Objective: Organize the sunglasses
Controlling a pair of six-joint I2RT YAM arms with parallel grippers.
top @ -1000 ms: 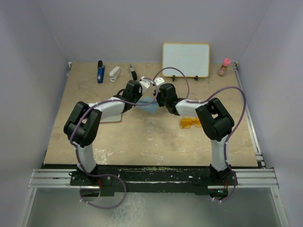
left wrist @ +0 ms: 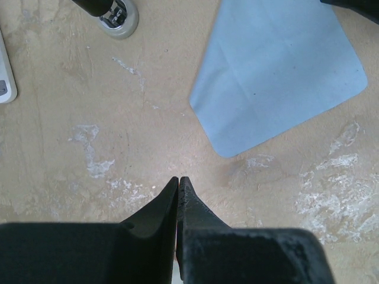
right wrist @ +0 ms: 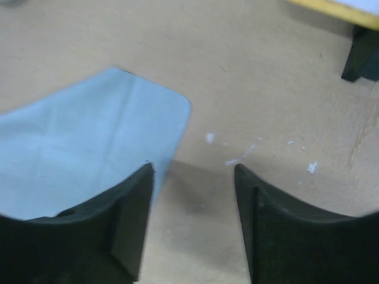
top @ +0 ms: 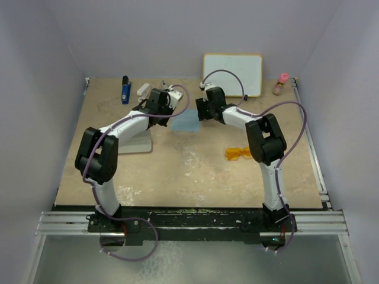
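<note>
A light blue cloth (top: 186, 121) lies flat on the table between my two arms. My left gripper is shut just short of the cloth's near corner in the left wrist view, with nothing showing between its fingertips. At the cloth's right edge, my right gripper stands part open and empty. Its left finger (right wrist: 133, 219) overlaps the cloth edge in the right wrist view; whether they touch I cannot tell. An orange two-lobed item (top: 238, 153), possibly the sunglasses, rests right of centre, close to the right forearm.
A whiteboard (top: 233, 74) stands at the back, and a pink-capped bottle (top: 280, 84) at the back right. Toward the back left are a blue object (top: 125, 92) and a white one (top: 143, 90). A white board (top: 135, 144) lies under the left arm. The front middle is free.
My right gripper has gone toward the back, staying by the cloth's right edge. My left gripper shifted slightly left and back.
</note>
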